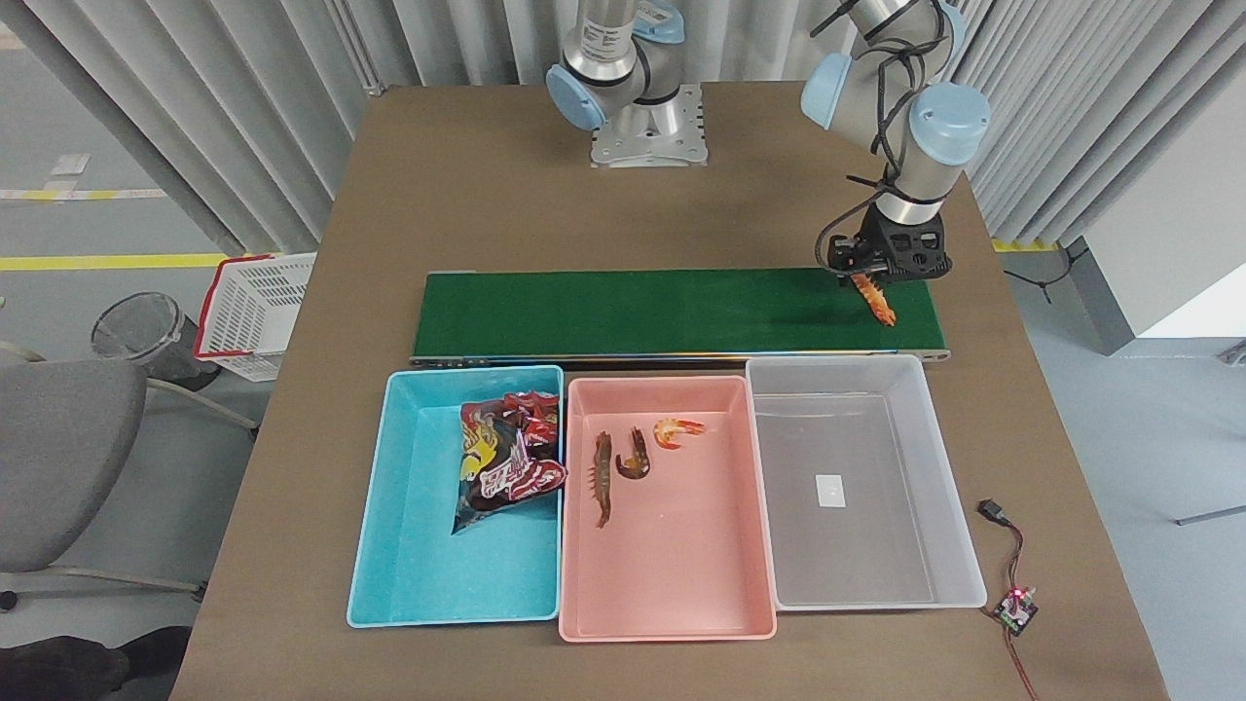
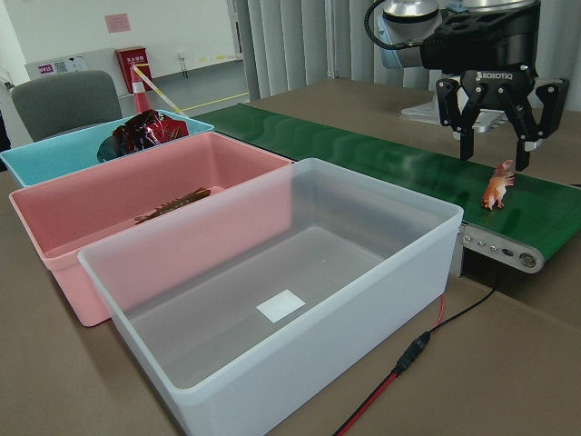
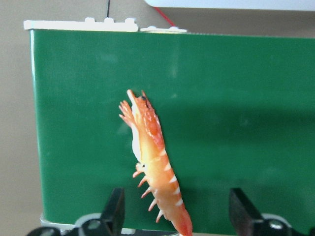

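Observation:
An orange-red shrimp (image 1: 873, 299) lies on the green conveyor belt (image 1: 654, 313) near its right end, also visible in the left view (image 2: 496, 187) and wrist view (image 3: 160, 177). My gripper (image 2: 492, 133) hangs open just above it, its fingers apart, one on either side in the wrist view, nothing between them held. A dark brown shrimp (image 1: 602, 479), a smaller curled one (image 1: 636, 461) and a pale orange one (image 1: 677, 432) lie in the pink tray (image 1: 666, 561).
The blue tray (image 1: 432, 584) holds a snack bag (image 1: 508, 461). The translucent tray (image 1: 876, 526) is empty. A small wired board (image 1: 1014, 609) sits at the table's right. The base of my arm (image 1: 642, 117) stands at the back.

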